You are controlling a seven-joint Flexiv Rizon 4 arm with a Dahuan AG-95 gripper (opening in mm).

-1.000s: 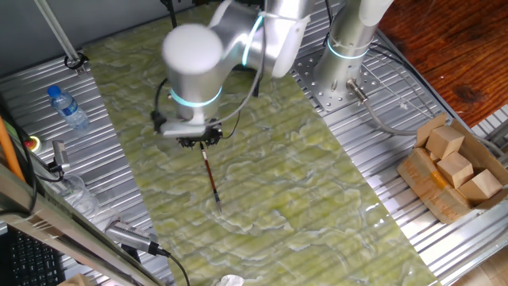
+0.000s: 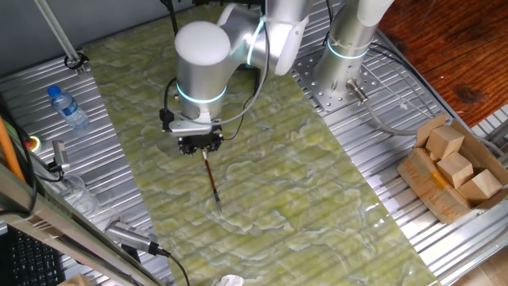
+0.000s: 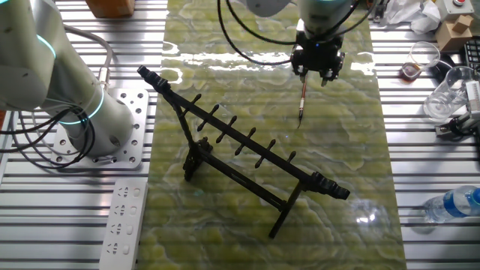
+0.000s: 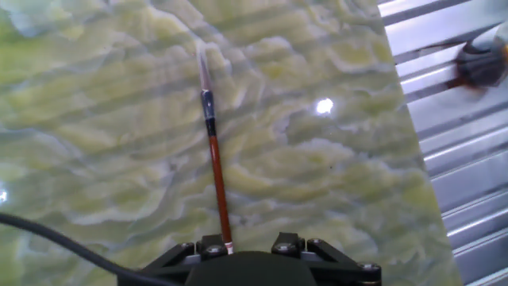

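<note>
A brush with a reddish-brown handle (image 2: 210,176) and dark ferrule lies on the green marbled mat. In the wrist view, the brush (image 4: 218,179) runs up from the fingers, its pale bristles pointing away. My gripper is open, its two fingers apart at the lower edge. The handle's white-banded end reaches the gap near the left finger (image 4: 211,245); whether it touches is unclear. From outside, the gripper (image 2: 200,148) hangs over this handle end. A black rack with a row of pegs (image 3: 244,139) stands on the mat in exterior view 2.
A cardboard box (image 2: 432,191) of wooden blocks sits to the right of the mat, a water bottle (image 2: 69,108) to the left. Clear cups (image 3: 450,94) and a white power strip (image 3: 124,225) stand off the mat. Much of the mat's front is bare.
The wrist has swung from a tilt to more upright, with the gripper now a little lower in view. The brush has stayed where it was.
</note>
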